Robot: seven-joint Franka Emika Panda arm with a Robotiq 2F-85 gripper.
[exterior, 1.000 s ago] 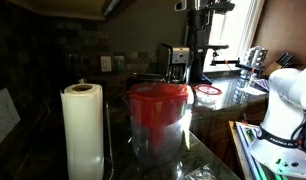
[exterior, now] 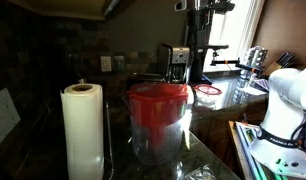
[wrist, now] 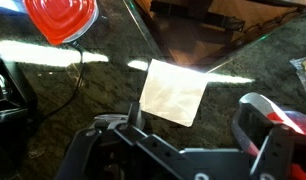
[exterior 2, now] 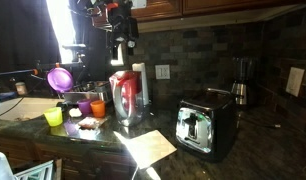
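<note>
My gripper [exterior: 196,55] hangs high over the counter in exterior view 1, well above a clear container with a red top [exterior: 158,110]. The second exterior view has the gripper [exterior 2: 121,48] at the upper left, over a red and clear pitcher-like container [exterior 2: 125,92]. Looking down in the wrist view, the gripper has its dark fingers spread wide apart, with nothing held between them. A pale square sheet [wrist: 175,92] lies flat on the dark counter below; the other exterior view shows this sheet [exterior 2: 148,148] near the counter's front edge.
A paper towel roll [exterior: 83,130] stands near the camera in exterior view 1. A shiny toaster [exterior 2: 206,122] sits right of the sheet. Several coloured cups, including a yellow-green one [exterior 2: 54,116], crowd the left. Upper cabinets [exterior 2: 203,10] overhang the counter.
</note>
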